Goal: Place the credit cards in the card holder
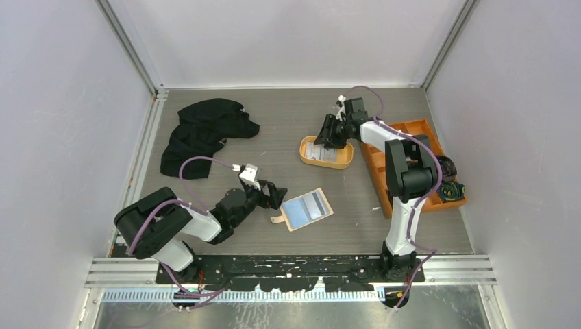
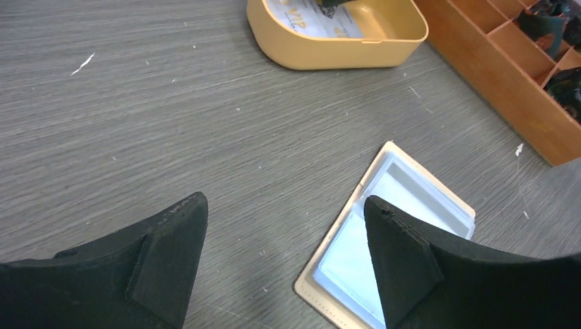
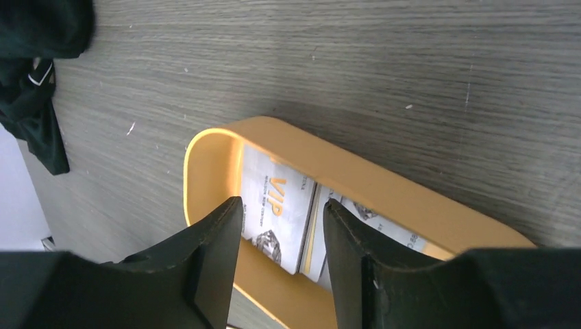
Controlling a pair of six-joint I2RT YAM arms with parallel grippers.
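White credit cards (image 3: 277,199), one printed "VIP", lie in the yellow tray (image 3: 356,178). Above that tray my right gripper is open, its fingertips apart over the cards with no card visibly gripped. In the top view the right gripper (image 1: 329,142) covers part of the tray. The card holder (image 1: 306,210) lies spread on the table, pale blue inside with a beige border. Left of it hovers my left gripper (image 1: 277,197). Its fingers stand wide apart in the left wrist view, with nothing held, and one overlaps the holder (image 2: 390,205) in that view.
A dark cloth (image 1: 205,133) lies crumpled at the back left. On the right stands an orange divided box (image 1: 380,185) with dark items (image 1: 450,190) in its compartments. Bare table separates the yellow tray from the card holder.
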